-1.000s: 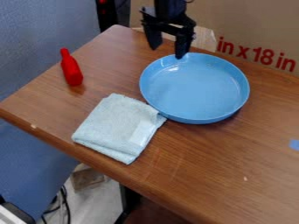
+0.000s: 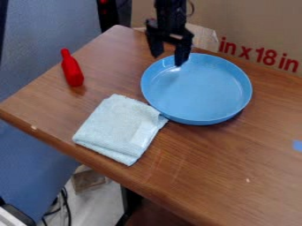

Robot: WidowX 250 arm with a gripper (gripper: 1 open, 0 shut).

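My black gripper hangs at the top of the view, over the back edge of a light blue round plate; its fingers point down and look apart, with nothing visible between them. A folded pale blue cloth lies left and in front of the plate. A red bottle-like object lies on the left side of the wooden table.
The wooden table is clear on the right and front, apart from a small blue patch at the right edge. A cardboard box stands behind. The table's left edge drops to the floor.
My gripper has shifted slightly left and moved a little downward or forward. The plate, cloth and red object have not moved.
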